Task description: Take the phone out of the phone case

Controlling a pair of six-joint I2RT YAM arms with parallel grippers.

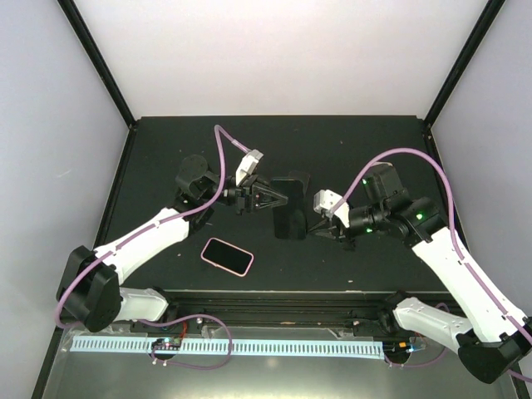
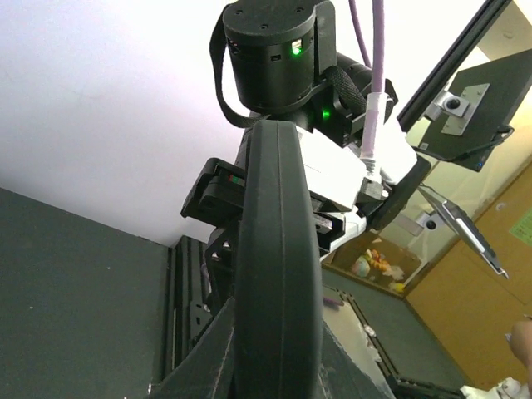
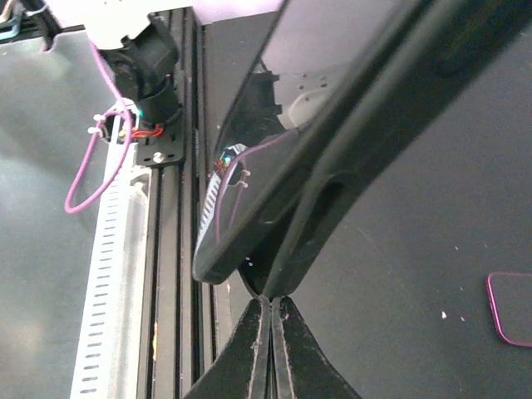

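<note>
A dark phone in its black case [image 1: 288,212] is held up at mid-table by my left gripper [image 1: 281,199], shut on it from the left. Edge-on, the black case [image 2: 278,249] fills the middle of the left wrist view and hides that gripper's tips. My right gripper [image 1: 315,230] is at the lower right edge of the phone. In the right wrist view its fingertips [image 3: 264,302] meet just below the case's corner, with nothing between them. Above them, a dark groove parts two black edges. The glossy screen [image 3: 258,187] reflects the surroundings.
A second phone with a pink rim [image 1: 227,257] lies flat on the black table [image 1: 366,270], front left of the held one. Open table surrounds both arms. The rail [image 1: 224,347] runs along the front.
</note>
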